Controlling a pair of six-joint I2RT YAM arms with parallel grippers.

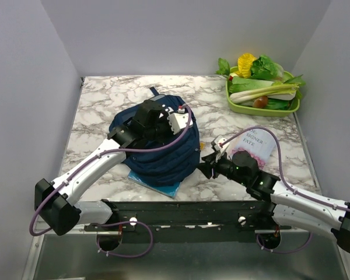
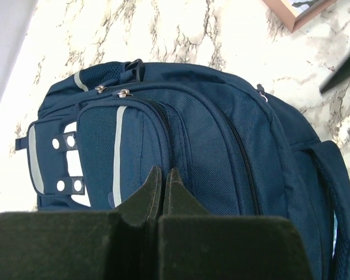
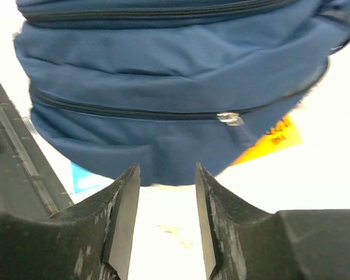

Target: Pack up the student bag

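Observation:
A navy backpack (image 1: 163, 166) lies on the marble table, zips and pockets showing in the left wrist view. My left gripper is shut, pressed at the front pocket, with no object visible between its fingers beyond possibly fabric at the tips. My right gripper is open beside the bag's lower right side, near a zip pull (image 3: 233, 122); nothing is between its fingers. A blue flat item (image 1: 153, 185) and a yellow item (image 3: 268, 146) peek from under the bag.
A book (image 1: 254, 146) reading "designer fate" lies at right. A green basket (image 1: 262, 112) of vegetables stands at back right. Marble is clear at back left and along the front.

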